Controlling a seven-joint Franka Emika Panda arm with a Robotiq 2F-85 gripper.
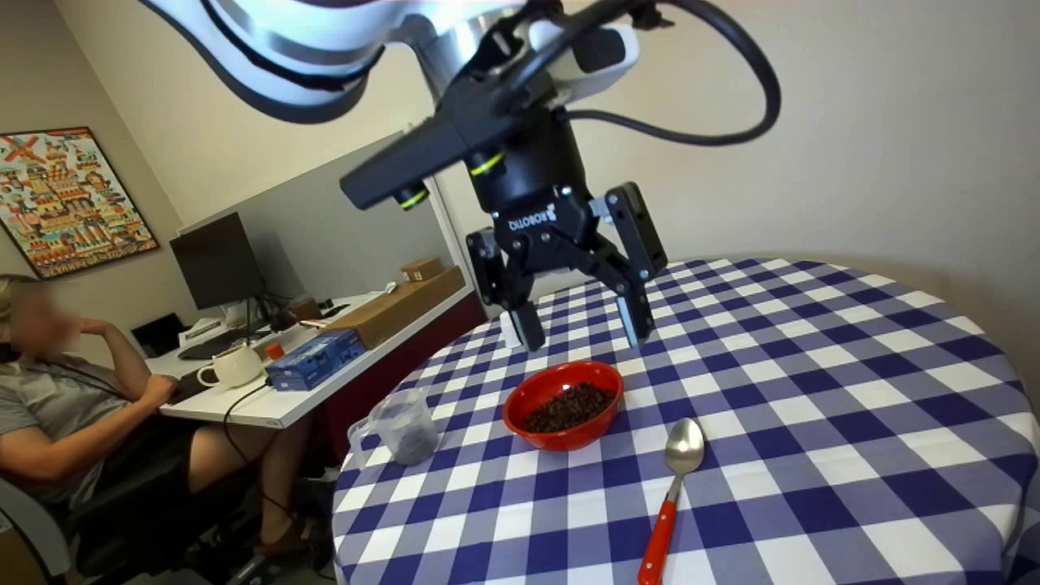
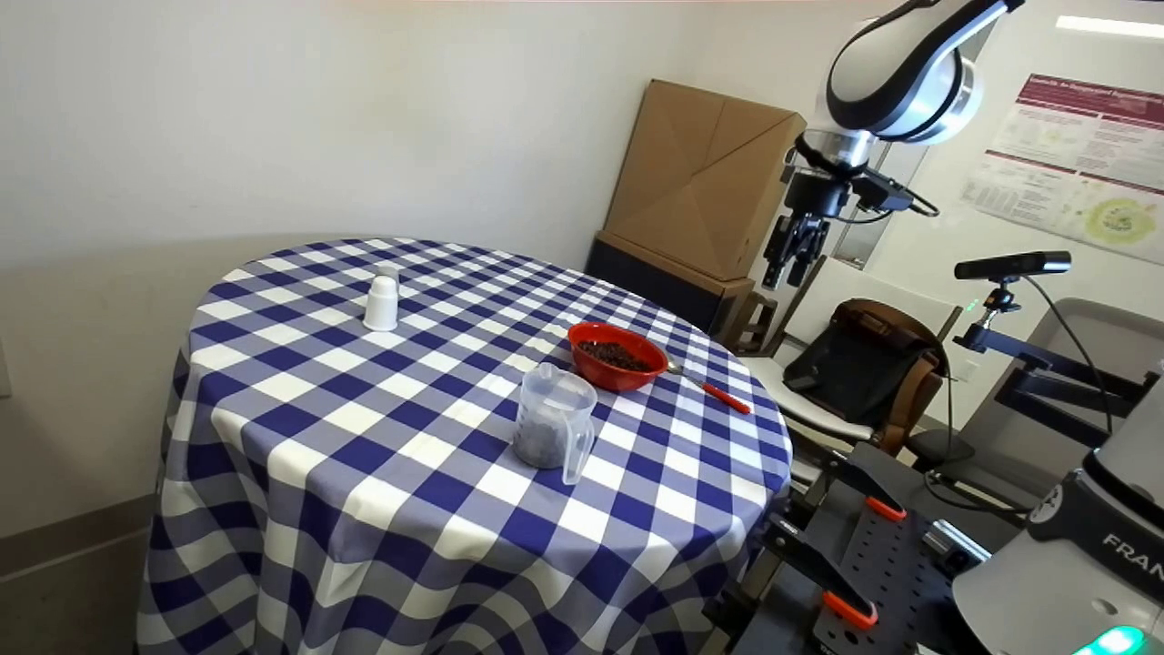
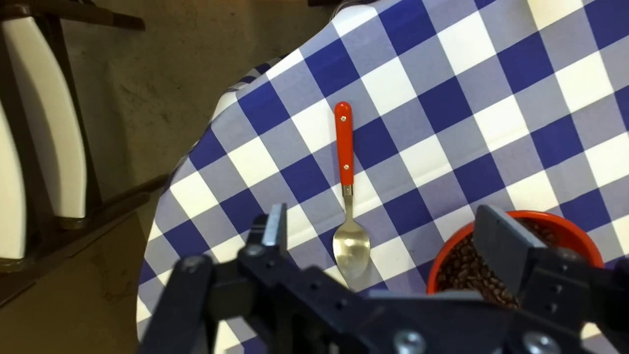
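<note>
My gripper hangs open in the air above the table, empty between its fingers. Beneath it in the wrist view lies a spoon with a red handle and metal bowl, flat on the checkered cloth. A red bowl holding dark beans stands near the spoon's metal end. One finger covers part of that bowl in the wrist view. To the bowl's side stands a clear measuring cup, with something greyish showing in its lower part.
Two small shakers stand together towards the table's far side. A blue and white checkered cloth covers the round table, with wide free room. A chair is beyond the table edge.
</note>
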